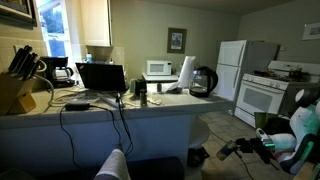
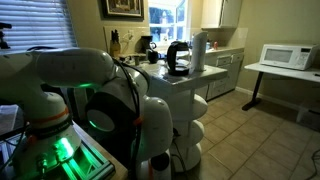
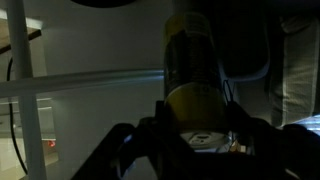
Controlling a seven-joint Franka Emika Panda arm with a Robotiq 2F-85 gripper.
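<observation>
In the wrist view a dark cylinder, perhaps a bottle or can (image 3: 192,60), with a yellow-orange band and a pale near end, stands between the dark fingers of my gripper. The fingers are shut on it. It reaches away from the gripper toward the top of the picture. Dim light hides its label. From outside, my white arm (image 1: 287,146) shows at the lower right of exterior view 1. In exterior view 2 the white arm (image 2: 115,78) arches in from the left; I cannot make out the fingertips or the held thing there.
The long counter (image 1: 90,118) carries a knife block (image 1: 14,92), a laptop (image 1: 101,77), a kettle (image 1: 203,81) and cables. A stove (image 1: 262,98) and a fridge (image 1: 230,65) stand behind. Open tiled floor (image 2: 240,140) lies to the right in exterior view 2.
</observation>
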